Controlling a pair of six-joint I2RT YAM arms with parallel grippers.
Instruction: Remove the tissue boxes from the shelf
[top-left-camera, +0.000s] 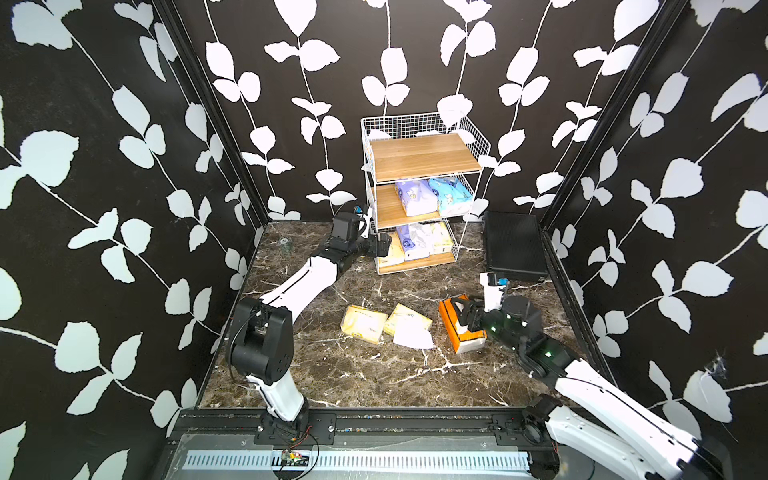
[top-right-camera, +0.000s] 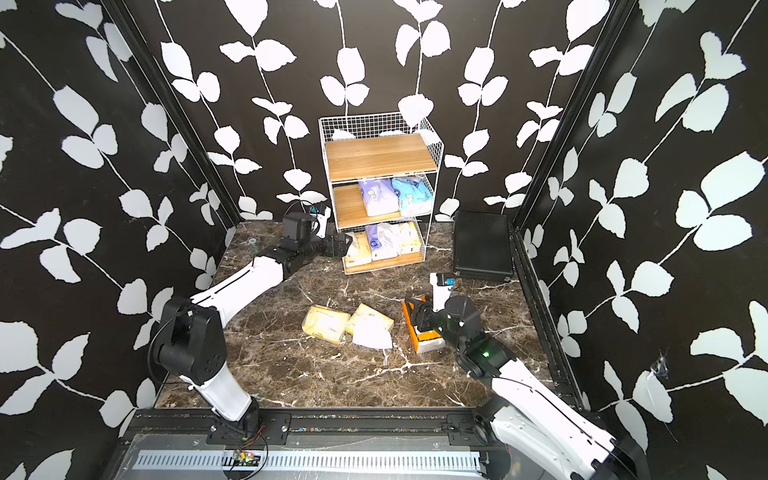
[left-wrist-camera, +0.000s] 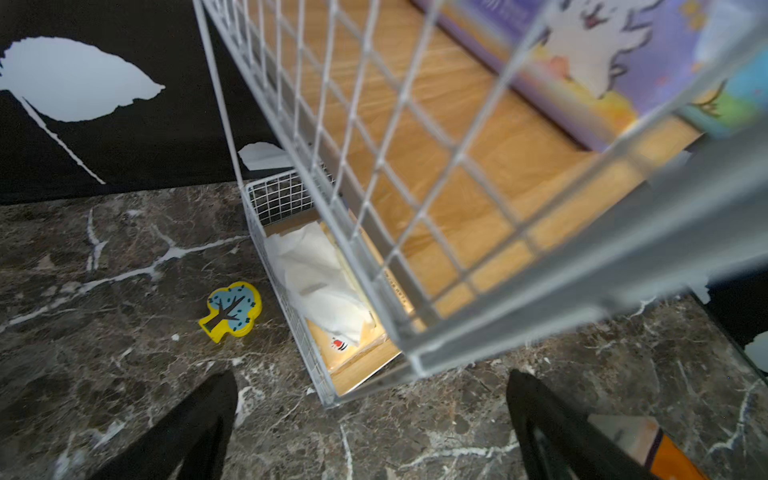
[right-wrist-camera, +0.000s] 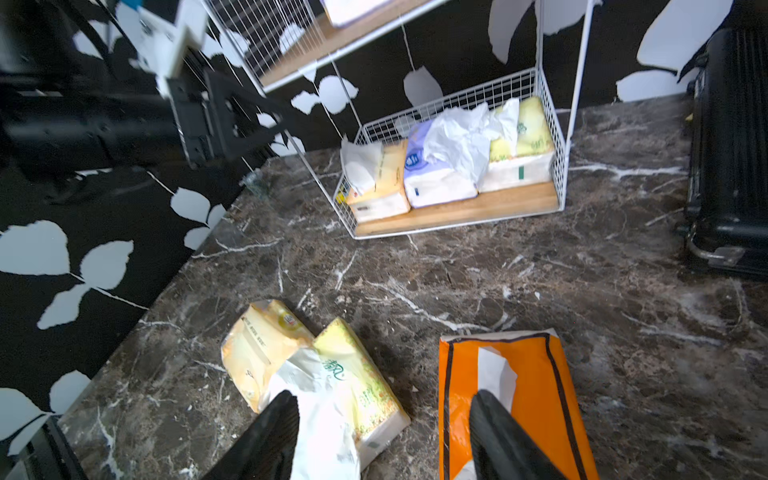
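Observation:
A white wire shelf (top-left-camera: 428, 156) holds a purple pack (top-left-camera: 417, 197) and a blue pack (top-left-camera: 451, 197) on its middle board. Its bottom board carries a beige pack (right-wrist-camera: 379, 193), a purple-white pack (right-wrist-camera: 440, 168) and a yellow pack (right-wrist-camera: 524, 144). Close against the shelf's left front side, my left gripper is open and empty. On the table lie a beige pack (top-left-camera: 364, 324), a yellow pack (top-left-camera: 406, 317) and an orange pack (right-wrist-camera: 512, 392). Over the orange pack's left part hangs my right gripper, open, nothing between its fingers.
A black case (top-left-camera: 514, 245) stands right of the shelf. The shelf's top board (top-left-camera: 424, 153) is bare. A small tree-shaped toy (left-wrist-camera: 230, 310) lies left of the shelf. Bare marble (top-left-camera: 308, 376) spreads across the front left.

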